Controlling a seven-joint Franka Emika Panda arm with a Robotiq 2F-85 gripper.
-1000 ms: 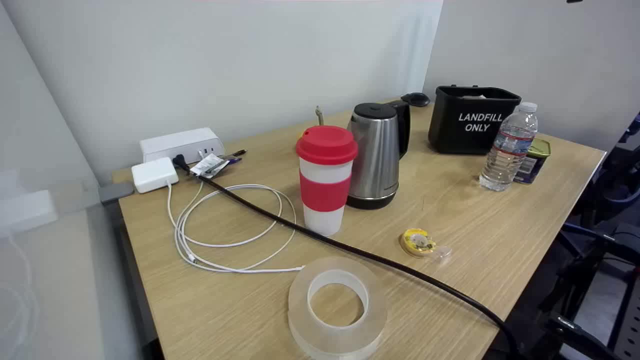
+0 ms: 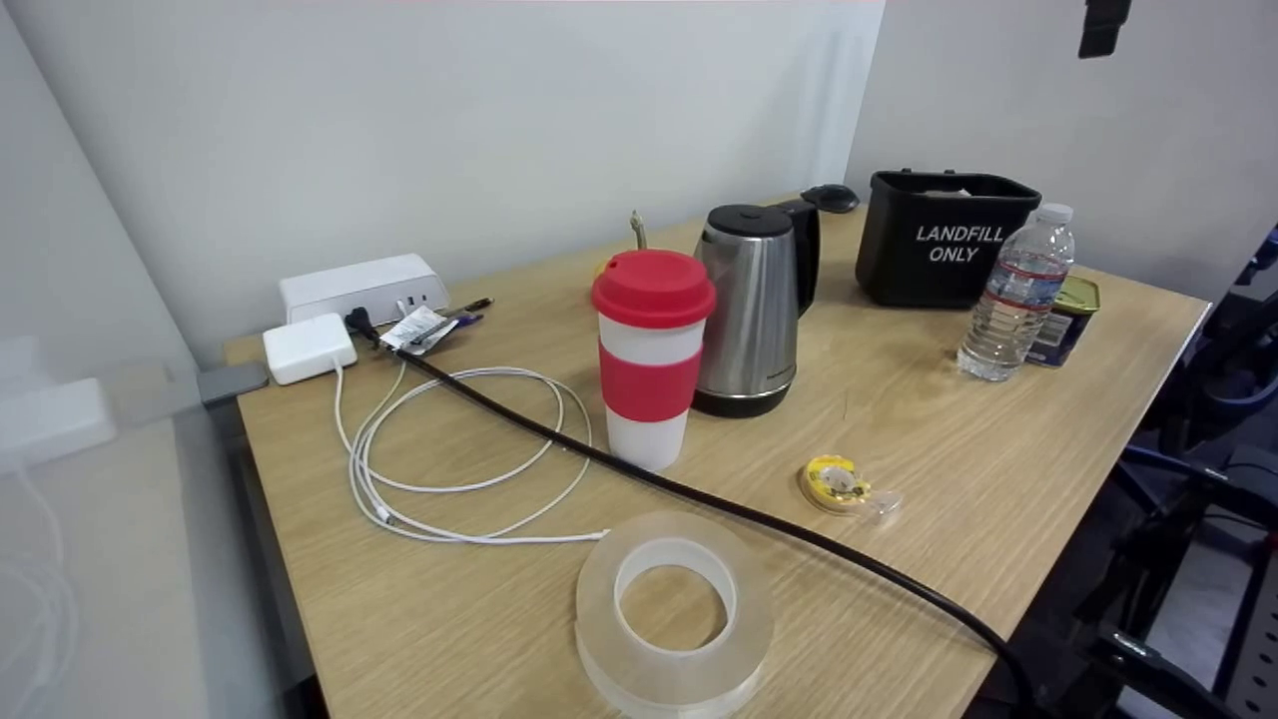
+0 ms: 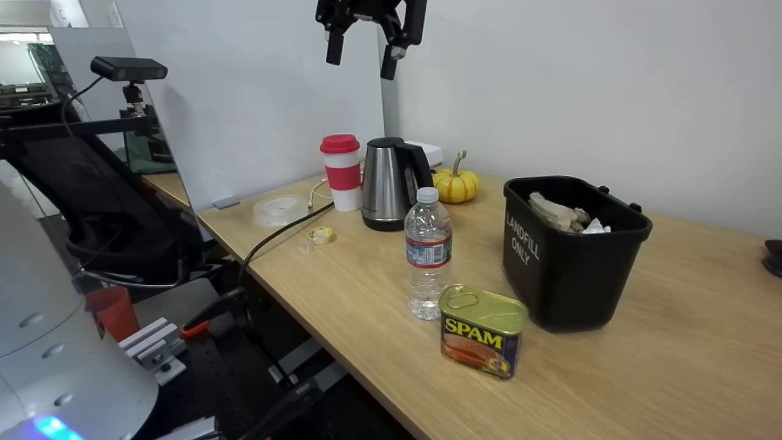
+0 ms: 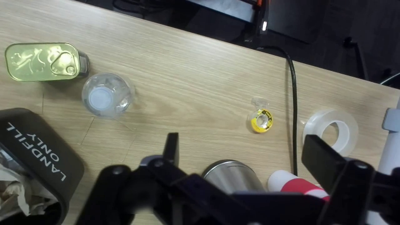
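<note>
High above the table, my gripper [image 3: 361, 67] stands open, its two fingers well apart and nothing between them. In the wrist view the gripper spreads over the steel kettle [image 4: 234, 176] and bare wood. A red-lidded white cup [image 2: 653, 359] stands upright just beside the kettle [image 2: 749, 312]. The clear water bottle [image 3: 428, 253] is upright, close to the SPAM can [image 3: 481, 330]. A small yellow tape roll [image 4: 261, 120] and a large clear tape roll [image 4: 347, 129] lie flat on either side of a black cable [image 4: 294, 112].
The black landfill bin [image 3: 564, 271] holds crumpled waste. Behind the kettle sits a small yellow pumpkin [image 3: 456, 186]. A coiled white cable [image 2: 461, 486] and a power strip [image 2: 365, 289] occupy the far left. Bare wood lies between bottle and small tape.
A dark fingertip at the upper right of exterior view 1 now reaches lower and a little further left. The objects on the table have not moved.
</note>
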